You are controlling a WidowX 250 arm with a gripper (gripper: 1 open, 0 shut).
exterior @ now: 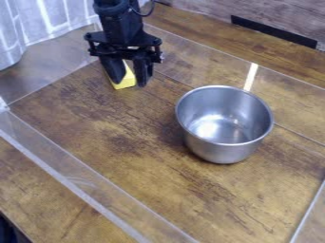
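Observation:
The black gripper [124, 63] is at the upper left of the camera view, lowered over a small yellow box [124, 82], which it largely hides. Its fingers point down on or around the box; whether they are apart or closed on it I cannot tell. A steel bowl [223, 124] stands on the wooden table [140, 180] to the right.
A pale curtain is at the upper left. A dark slot runs along the back at the upper right. The front and left-centre of the table are clear.

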